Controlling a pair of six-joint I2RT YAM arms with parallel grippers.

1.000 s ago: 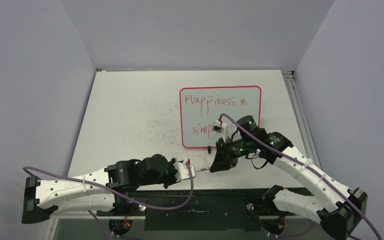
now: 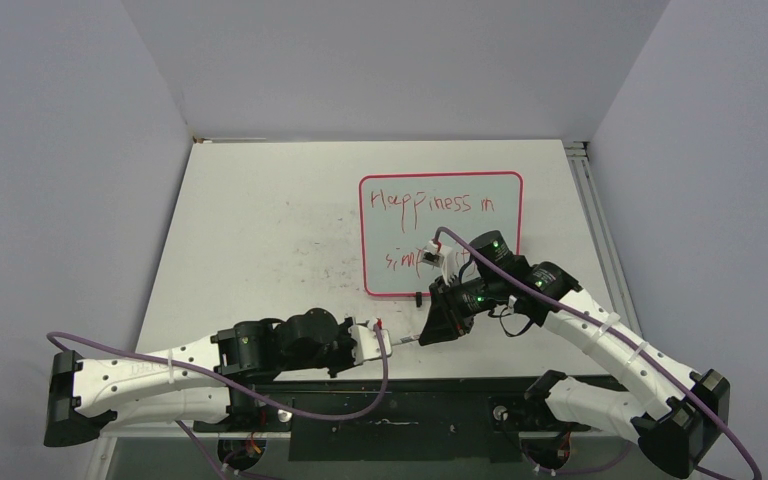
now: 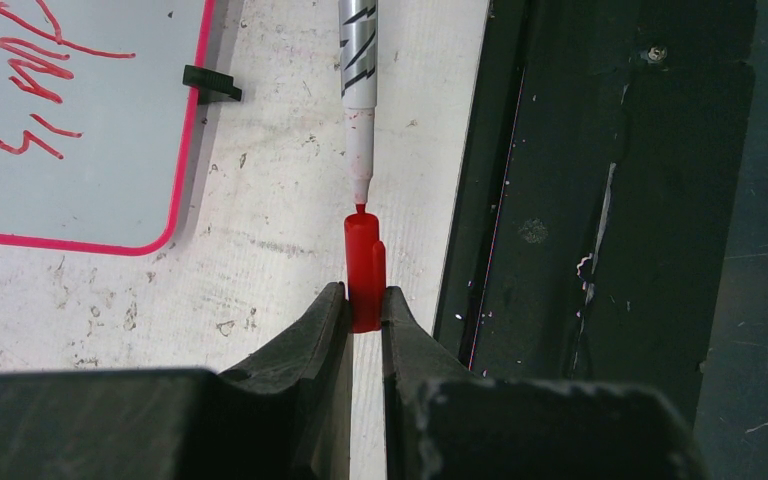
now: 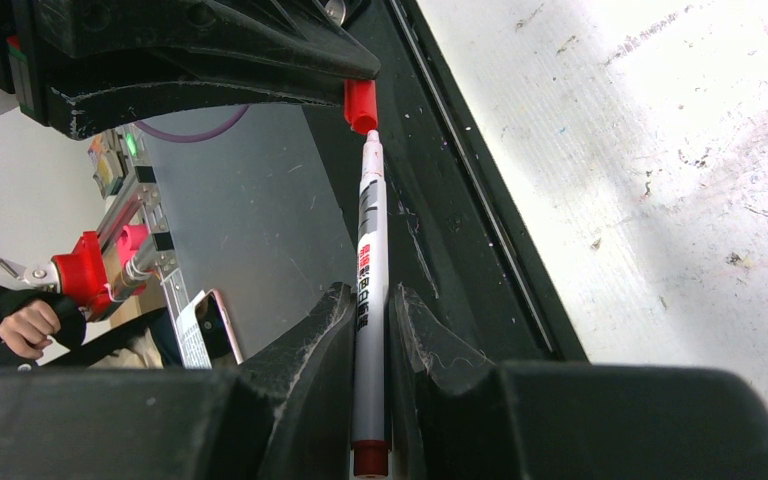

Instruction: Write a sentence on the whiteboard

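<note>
The whiteboard (image 2: 440,225) has a pink-red frame and lies on the table, with red handwriting reading "Happiness in" above a second line that starts "simp". My right arm covers part of that lower line. Between the grippers is a white and silver marker (image 4: 371,280), its barrel held in my right gripper. In the left wrist view, the red cap (image 3: 363,270) is pinched by my left gripper. The marker's red tip (image 3: 361,208) is at the cap's open end, lined up with it; most of the white nose stays outside.
A black clip (image 3: 212,83) sits on the whiteboard's edge. The white table (image 2: 260,220) is bare left of the board. A dark strip (image 2: 400,425) runs along the table's front. A person's hand (image 4: 30,325) shows far off in the right wrist view.
Both arms stay almost in place. The right arm has shifted very slightly to the left, toward the left gripper. The writing looks the same.
</note>
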